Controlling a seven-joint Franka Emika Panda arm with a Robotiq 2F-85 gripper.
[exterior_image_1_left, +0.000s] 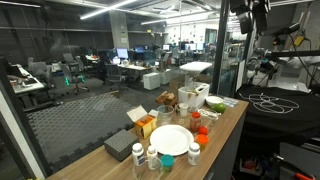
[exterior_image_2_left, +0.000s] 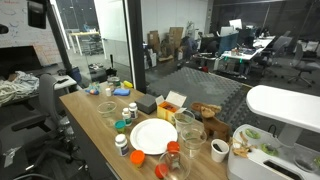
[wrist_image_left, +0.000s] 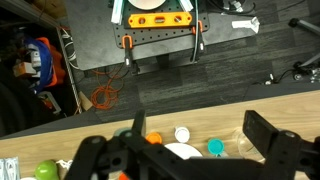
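Note:
High above the counter, my gripper is open, its two dark fingers far apart with nothing between them. Exterior view 1 shows the gripper (exterior_image_1_left: 252, 18) at the top right, well clear of everything below. On the wooden counter (exterior_image_1_left: 104, 166) is a white plate (exterior_image_1_left: 172, 140), with white-capped bottles (exterior_image_1_left: 194, 154) and a teal cup (exterior_image_1_left: 167, 161) near it. Orange round items (exterior_image_2_left: 138, 157) lie by the plate, and a clear pitcher (exterior_image_2_left: 181, 165) stands beyond. The wrist view cuts off much of the counter.
A dark box (exterior_image_1_left: 119, 145) and an open orange carton (exterior_image_1_left: 143, 123) stand along the counter's rear, beside a mesh partition (exterior_image_1_left: 85, 120). Further along are a brown stuffed toy (exterior_image_2_left: 208, 112) and a white bin (exterior_image_2_left: 266, 160). A raised table with clamps on its edge stands off the counter.

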